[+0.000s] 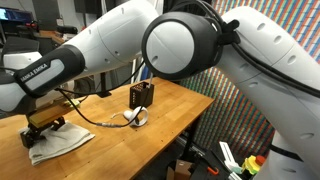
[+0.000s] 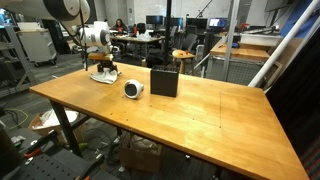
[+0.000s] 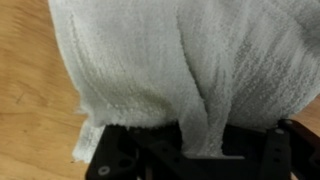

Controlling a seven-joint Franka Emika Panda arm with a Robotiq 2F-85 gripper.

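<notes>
A white cloth fills most of the wrist view, with a fold of it pinched between the fingers of my gripper. In exterior view 1 the same cloth lies on the wooden table at the left, partly spread, and my gripper is low over its back left part. The far end of the table holds the cloth in exterior view 2, beneath my gripper. The arm hides some of the cloth's far side.
A black box-shaped holder stands on the table, with a white round object beside it. The wooden table is bare across its near right part. Office desks and chairs lie beyond.
</notes>
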